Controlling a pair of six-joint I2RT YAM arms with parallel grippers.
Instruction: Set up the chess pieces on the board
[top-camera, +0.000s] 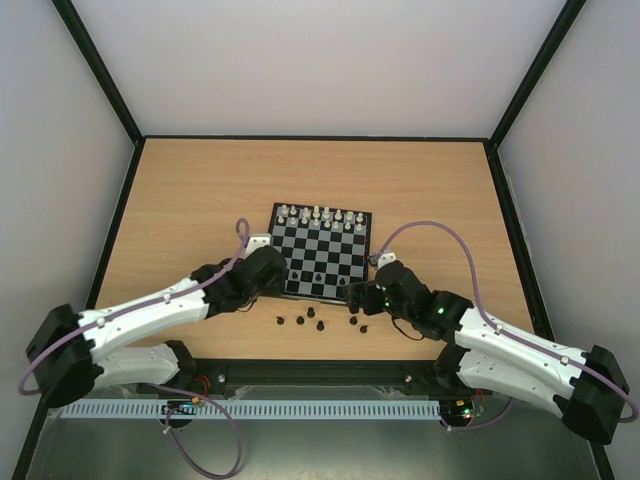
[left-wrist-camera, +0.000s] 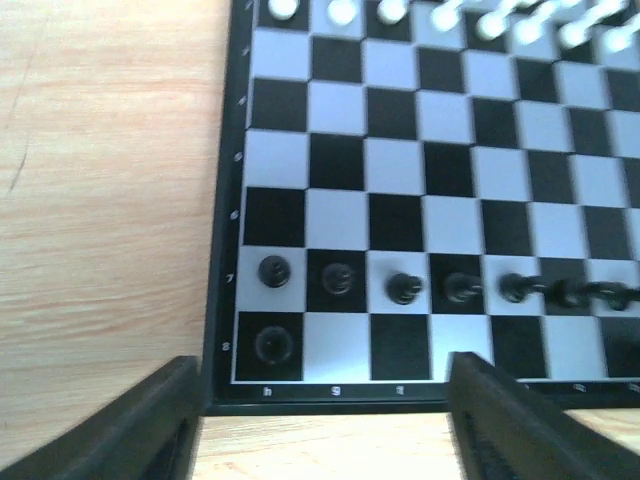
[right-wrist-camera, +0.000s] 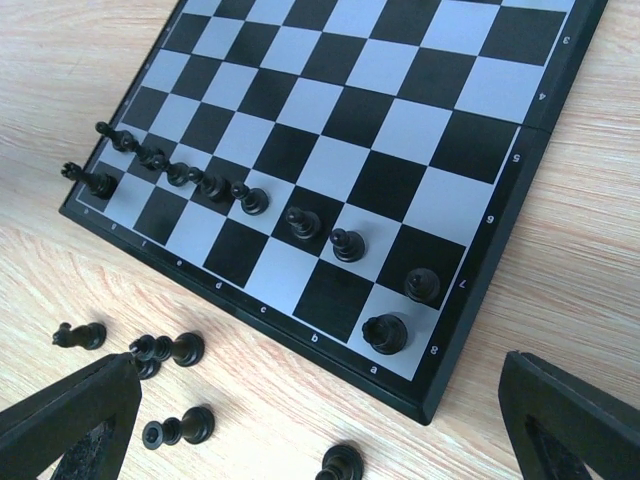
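The chessboard lies mid-table, with white pieces filling its two far rows. A row of black pawns stands along the near side, and a black piece occupies the near left corner square. The near right corner square holds another black piece. My left gripper is over the board's near left edge, fingers apart and nothing between them. Open and empty, my right gripper is by the near right corner. Several black pieces are off the board, on its near side.
In the right wrist view, loose pieces include one standing upright, another farther down, and one cut by the lower edge. Bare wooden table surrounds the board, widest at the left and right.
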